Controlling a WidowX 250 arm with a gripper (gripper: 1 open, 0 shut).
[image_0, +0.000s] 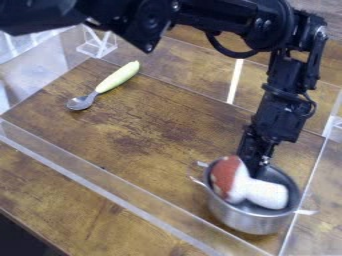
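A steel pot (247, 215) with side handles stands at the lower right of the wooden surface, holding a white object with a red cap (241, 185), shaped like a toy mushroom. The black arm reaches down from the top, and its gripper (251, 158) is at the pot's back rim, partly behind the red-and-white object. Whether its fingers are open or shut is not clear.
A spoon (80, 102) with a pale yellow-green handle lies at the upper left. Clear plastic walls border the surface. The middle and left of the wood are otherwise clear.
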